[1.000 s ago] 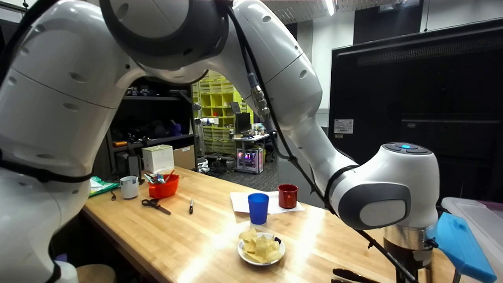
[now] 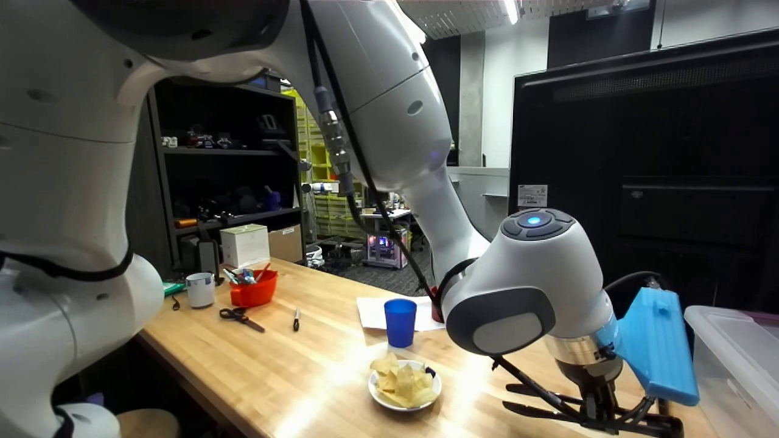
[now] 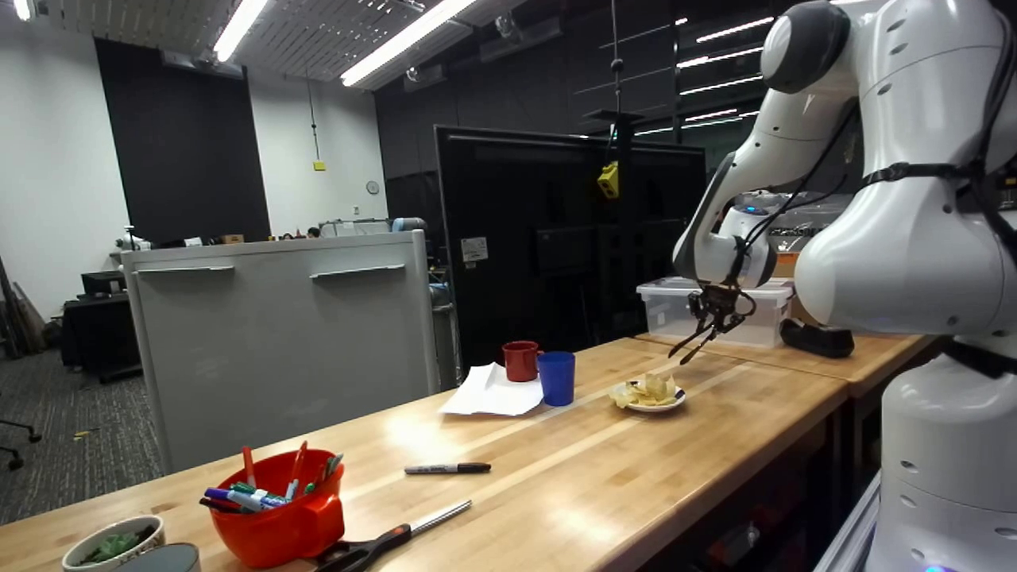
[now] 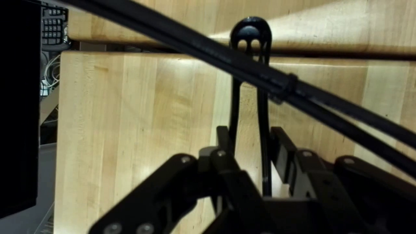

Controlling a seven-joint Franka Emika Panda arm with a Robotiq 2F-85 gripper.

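Note:
Black tongs are pinched in my gripper, one finger pad against each arm of them. Their slotted, rounded end points away at the top of the wrist view. From the side, the tongs' tips are slightly apart and hang above the table, up and right of the chips. Pale yellow chips fill a small white plate, left of the tongs in exterior view 1. Nothing shows between the tongs' tips.
A blue cup stands behind the plate, near white paper and a red mug. A clear bin sits beyond the gripper. Marker, scissors and red pen holder lie at the far end.
In exterior view 1 my arm has swung left and the gripper has risen, bringing the tongs higher into view. The arm now mostly covers the red mug. Plate and chips look unmoved.

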